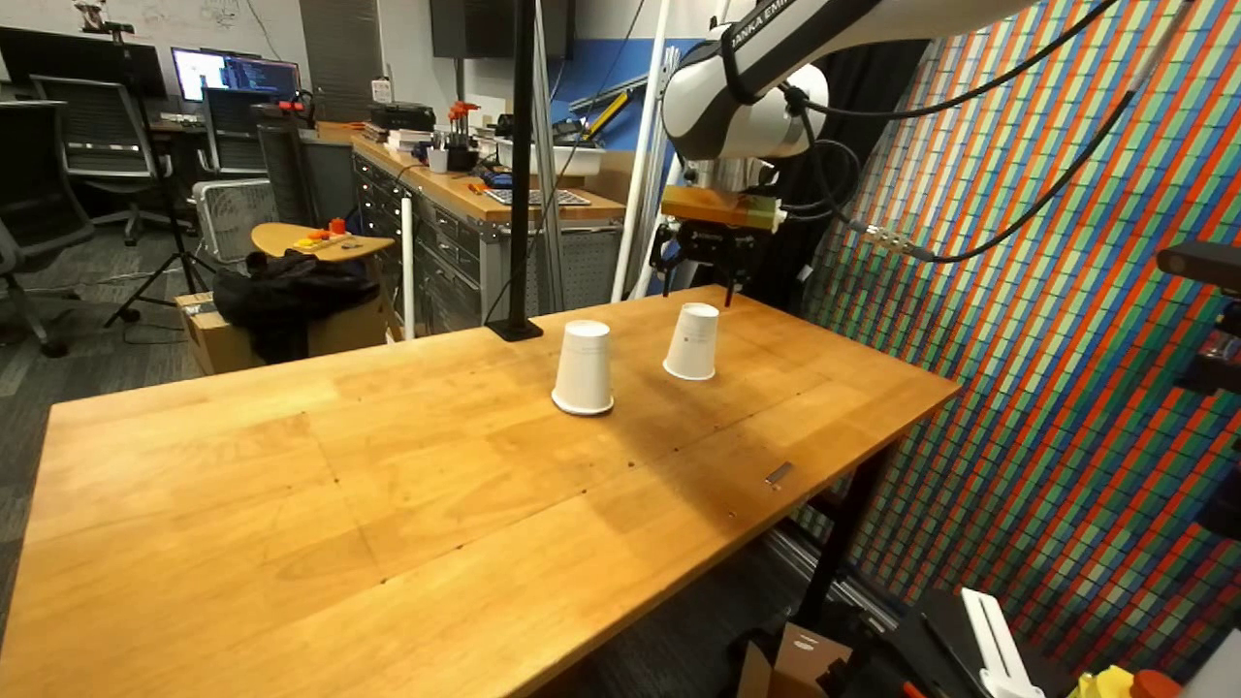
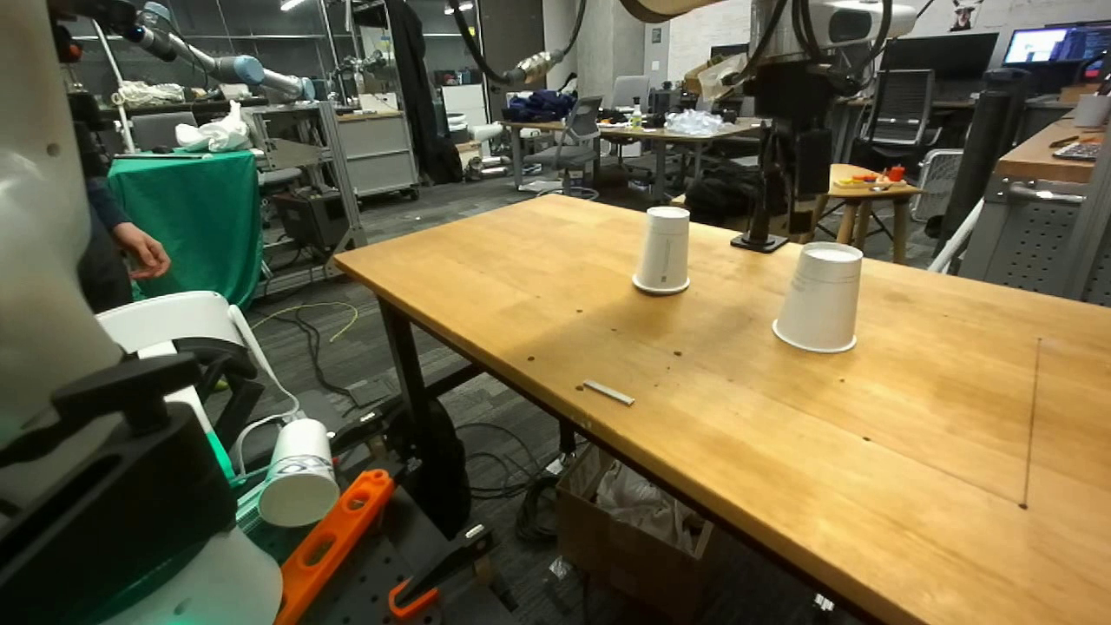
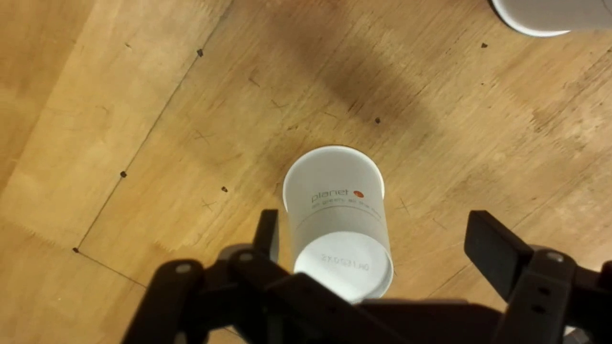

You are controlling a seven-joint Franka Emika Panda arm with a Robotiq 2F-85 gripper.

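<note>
Two white paper cups stand upside down on the wooden table [image 1: 337, 512]. In exterior view 1 the right cup [image 1: 691, 343] has my gripper [image 1: 698, 293] above and behind it, apart from it. The left cup [image 1: 583, 370] is a short way off, with nothing touching it. From the wrist, my gripper is open, its fingers wide apart. A cup with a "planet" print [image 3: 339, 200] shows between them, closer to the left finger [image 3: 267, 238]; it is not gripped. Part of the other cup [image 3: 542, 14] appears at the top right corner.
A black pole base [image 1: 515, 331] is fixed at the table's back edge, behind the left cup. A small metal strip [image 2: 608, 392] lies near the table edge. Much of the tabletop is bare in exterior view 1.
</note>
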